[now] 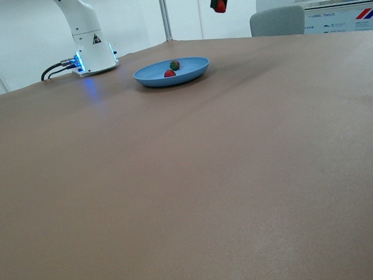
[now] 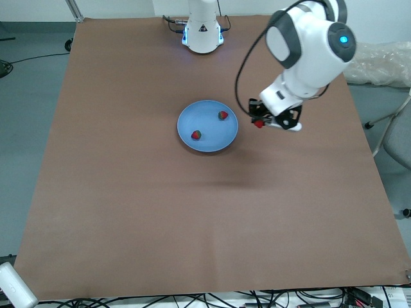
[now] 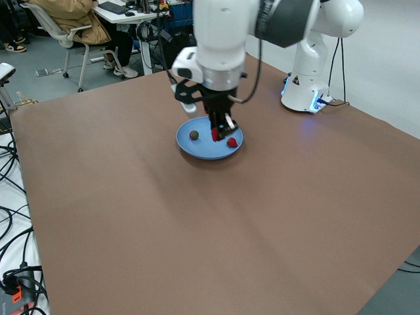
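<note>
A blue plate lies on the brown table, holding a strawberry and a second strawberry, apart from each other. Right of the plate in the left camera view, and raised above the table, my gripper is shut on a red strawberry. In the top camera view only the tip with the red fruit shows, at the top edge. In the right camera view the held fruit overlaps the plate.
A white robot base with cables stands at the back of the table. Another white cylinder is at the front left corner. A grey chair is beside the table's right edge. Most of the table is bare.
</note>
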